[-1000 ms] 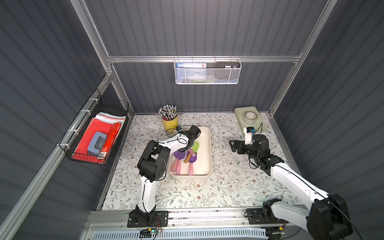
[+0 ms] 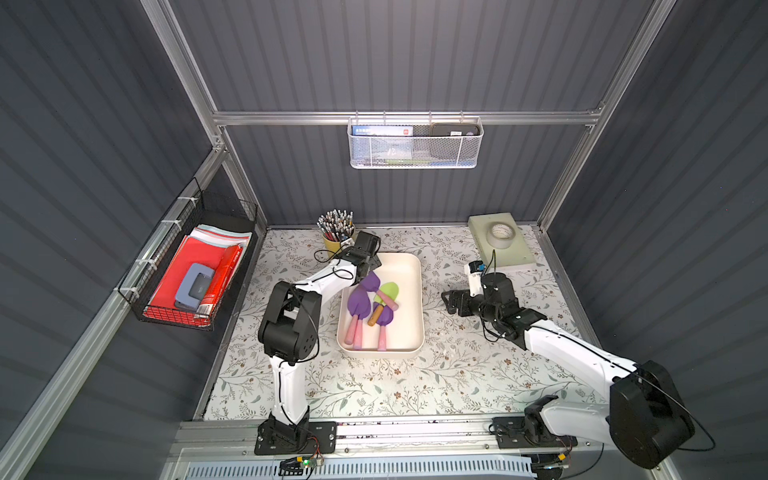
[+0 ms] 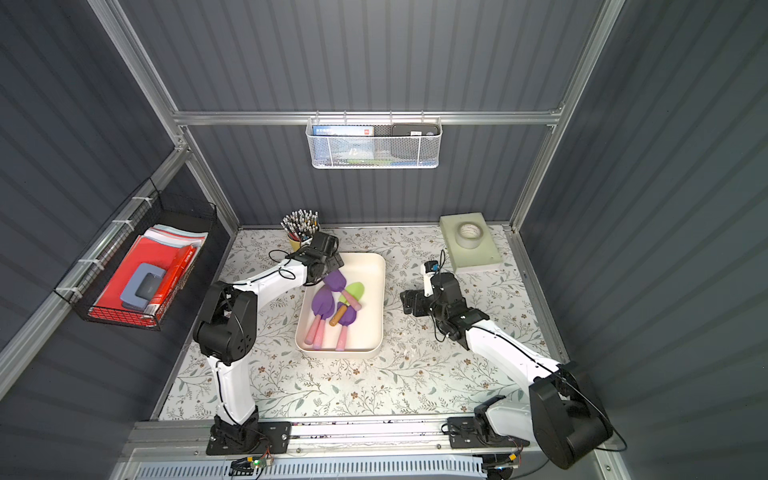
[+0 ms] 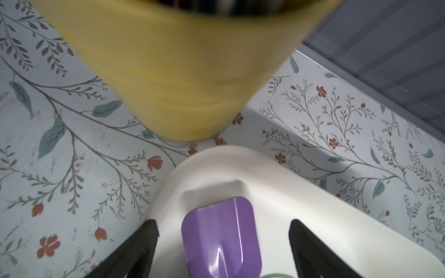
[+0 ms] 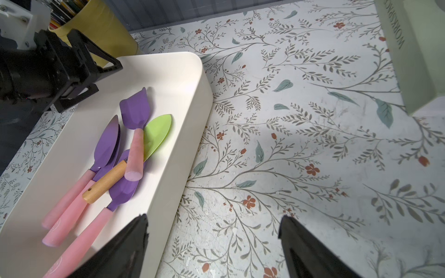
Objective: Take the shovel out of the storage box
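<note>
The cream storage box [image 2: 412, 288] holds several purple shovels with pink handles and a green one [image 5: 157, 132] with a wooden handle. A square-bladed purple shovel [image 5: 135, 111] lies nearest the box's far end, its handle across the green one. My left gripper stands open over that end; the square blade [image 4: 222, 236] shows below and between its blurred fingers, not gripped. To the right of the box, above bare table, my right gripper has its fingers apart with nothing between them.
A yellow pen cup [image 4: 185, 83] stands very near the left gripper, just behind the box corner. At the back right lies a green case with a tape roll [image 2: 501, 234]. Patterned table is clear right of the box and in front of it.
My left gripper has moved back and left, uncovering the square-bladed shovel, which now shows lying in the box. My right gripper has shifted left, towards the box, and slightly nearer the front.
</note>
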